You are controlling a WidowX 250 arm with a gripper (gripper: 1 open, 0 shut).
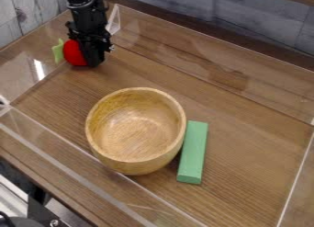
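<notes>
My black gripper (90, 49) is at the upper left of the camera view, low over the table beside a red object (73, 54). A small light green object (58, 51) lies just left of the red one. The gripper's fingers are dark and small, and whether the red object is between them or only next to them is hard to tell.
A large tan bowl (135, 96) sits at the lower middle, with a long green block (193, 153) to its right. The wooden table (240, 74) is clear across its right and middle. Its near edge runs diagonally across the frame's lower left corner.
</notes>
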